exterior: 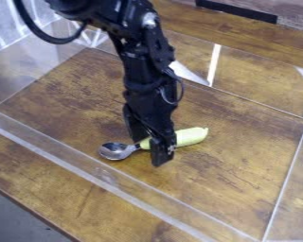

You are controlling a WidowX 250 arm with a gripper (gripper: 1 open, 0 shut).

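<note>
A spoon with a metal bowl (115, 150) and a thick pale yellow-green handle (188, 136) lies on the wooden surface. My black gripper (149, 146) is low over the spoon, its open fingers around the part where the handle narrows toward the metal, hiding that part.
Clear low walls or strips border the wooden work area (65, 113) on the left, front and right. Bare wood surrounds the spoon, with free room to the left and right. A black bar lies along the back edge at top right.
</note>
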